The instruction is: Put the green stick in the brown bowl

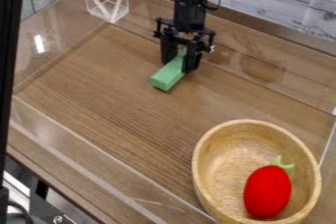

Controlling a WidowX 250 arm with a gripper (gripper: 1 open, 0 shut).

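The green stick (pixel 168 77) lies at a slant on the wooden table, its near end clear to view and its far end hidden among the dark fingers. My black gripper (pixel 180 61) is low over that far end, with a finger on either side of the stick. Whether the fingers press on it cannot be made out at this size. At the lower right stands the brown bowl (pixel 215 141), light tan and round, holding a red tomato-like object (pixel 268 191) with a green stem.
A clear-white wire-like holder (pixel 108 6) stands at the back left of the table. Bare wood (pixel 118 120) stretches between the stick and the bowl. The table's left edge drops off to dark clutter at the lower left.
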